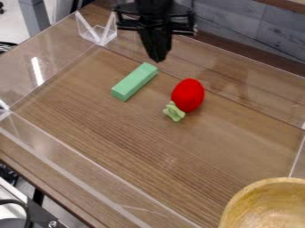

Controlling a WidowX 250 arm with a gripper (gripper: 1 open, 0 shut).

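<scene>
The dark gripper (156, 46) hangs over the back of the wooden table, shut, with nothing visible between its fingers. Below it lies a green bar (135, 81). To the right of the bar is a red oval object (188, 94) with a small pale green piece (174, 111) at its lower-left side.
A clear plastic object (98, 26) stands at the back left. A yellow bowl (267, 210) sits at the front right. The table's middle is bare wood, and a clear plastic wall runs along the back right.
</scene>
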